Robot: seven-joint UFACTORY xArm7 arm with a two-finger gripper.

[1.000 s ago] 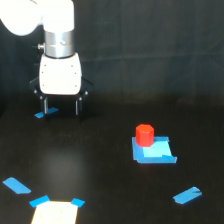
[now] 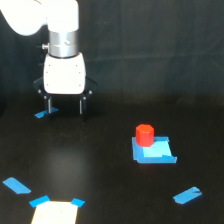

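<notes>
A small red block point(image 2: 145, 134), its shape roughly rounded or many-sided, sits at the back edge of a pale square point(image 2: 158, 150) bordered with blue tape, right of centre. My gripper point(image 2: 66, 104) hangs at the upper left, well to the left of the block and apart from it. Its two dark fingers stand wide apart, and nothing shows between them.
A bright cream sheet point(image 2: 54, 213) with blue tape at its corners lies at the front left, cut off by the frame. Blue tape strips point(image 2: 187, 195) mark the front right and other spots. Between these, the dark table looks clear.
The arm and gripper have shifted slightly to the right. The red block, the pale square and the tape are where they were.
</notes>
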